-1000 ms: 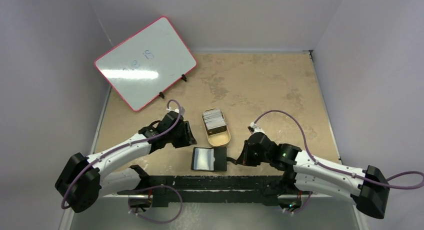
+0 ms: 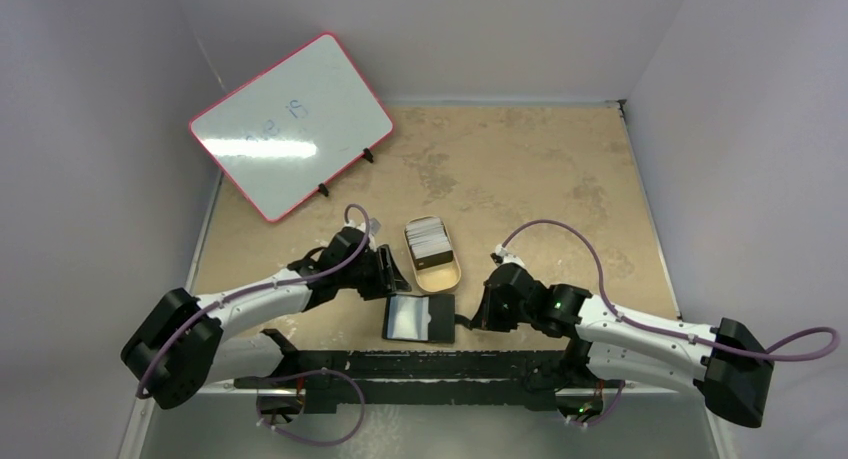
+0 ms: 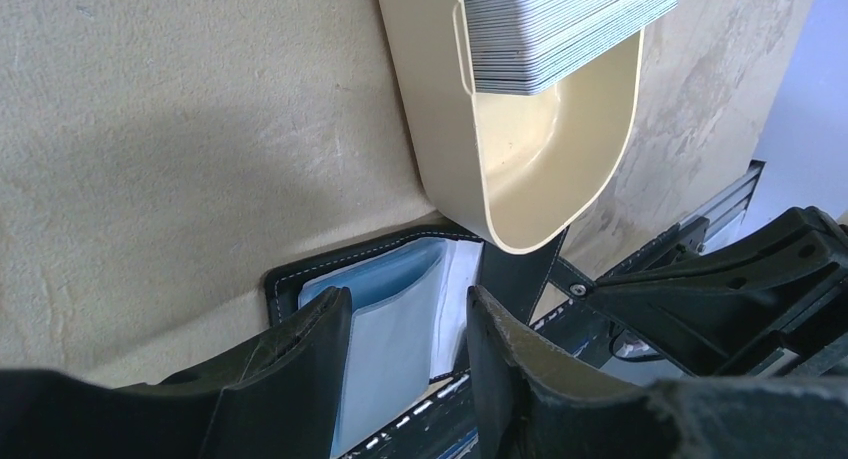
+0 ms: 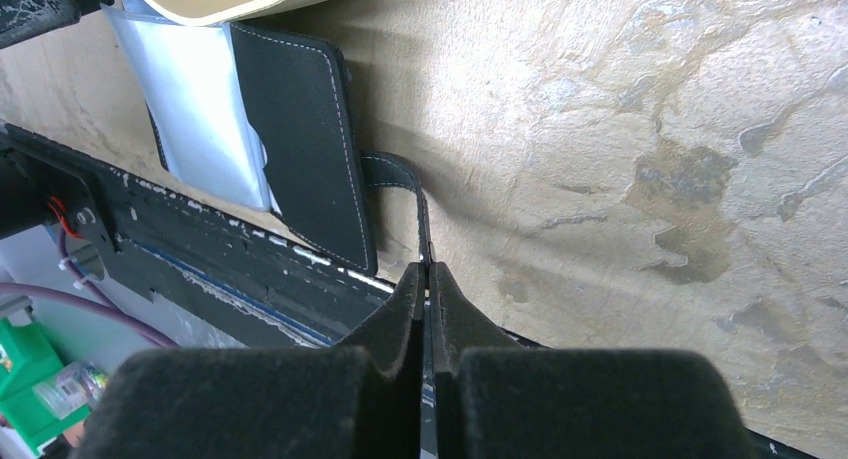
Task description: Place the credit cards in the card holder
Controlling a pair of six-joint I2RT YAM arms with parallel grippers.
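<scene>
The black card holder lies open near the front edge, with clear plastic sleeves. Behind it a cream container holds a stack of white cards. My left gripper is open just above the holder's left side, its fingers apart with nothing between them. My right gripper is shut on the holder's black strap at the holder's right.
A whiteboard with a pink rim stands at the back left. The back and right of the table are otherwise clear. A dark rail runs along the front edge.
My left gripper has moved toward the front and right, closer to the holder. The right arm has shifted slightly left.
</scene>
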